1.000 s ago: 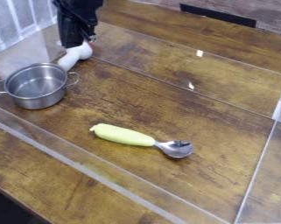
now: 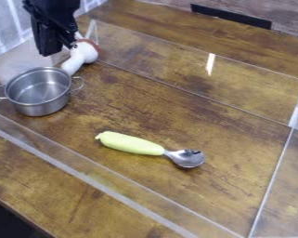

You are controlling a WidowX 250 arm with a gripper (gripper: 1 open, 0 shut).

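Note:
My black gripper (image 2: 55, 37) is high at the top left, above and behind a steel pot (image 2: 38, 94) with two handles; whether its fingers are open or shut is unclear. A white object (image 2: 81, 56) lies just behind the pot, below and right of the gripper. In the lower middle a pale yellow corn-like object (image 2: 131, 142) lies on the wooden table, beside a silver ladle or spoon head (image 2: 185, 158) at its right end.
The wooden table (image 2: 226, 93) is largely bare at the middle and right. Clear panels or edges border it on the left, front and right.
My gripper has shifted left from above the white object, uncovering more of it. The pot and the objects in front have stayed put.

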